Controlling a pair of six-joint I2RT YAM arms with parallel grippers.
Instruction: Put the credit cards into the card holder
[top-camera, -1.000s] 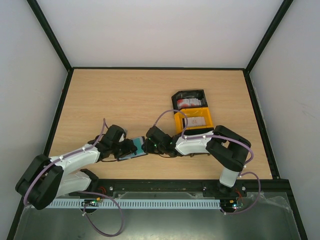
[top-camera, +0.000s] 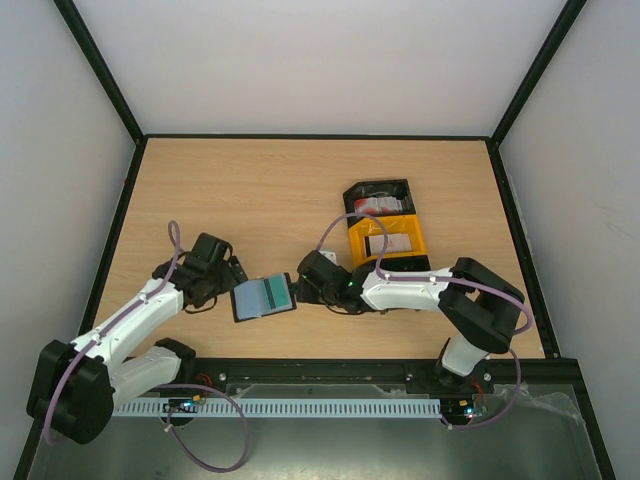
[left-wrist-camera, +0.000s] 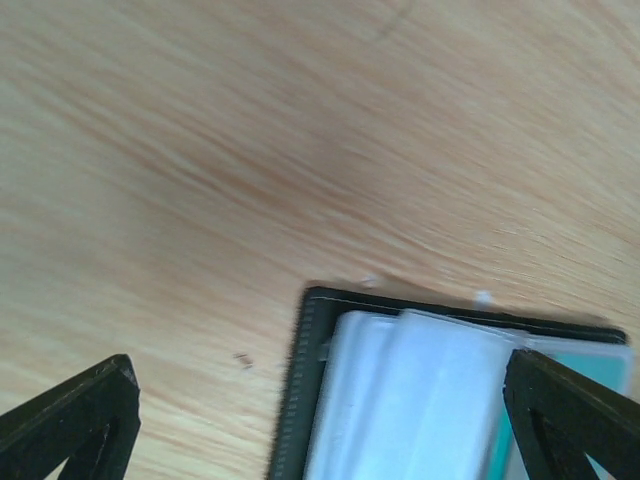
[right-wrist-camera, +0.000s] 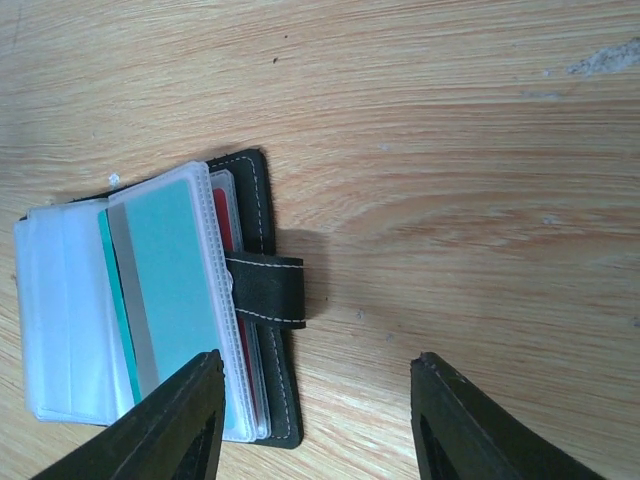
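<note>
The black card holder (top-camera: 263, 297) lies spread out on the table, with clear sleeves and a strap tab (right-wrist-camera: 265, 290) on its right side. A teal card (right-wrist-camera: 172, 280) lies in its right-hand sleeves, with a red edge (right-wrist-camera: 224, 222) showing beside it. Bluish-white sleeves (left-wrist-camera: 420, 400) cover the left half. Left of the holder, my left gripper stands open, one finger over the sleeves in its wrist view and nothing held. At the right edge, my right gripper has its fingers apart over bare wood, empty.
A black bin (top-camera: 380, 190) with red and white cards (top-camera: 378, 206) stands at the back right. In front of it is a yellow bin (top-camera: 418, 240) holding a whitish card stack (top-camera: 390, 243). The table's back left is clear.
My left gripper has drawn back left off the card holder, uncovering its sleeves. The right gripper has shifted slightly to the right, away from the holder's edge.
</note>
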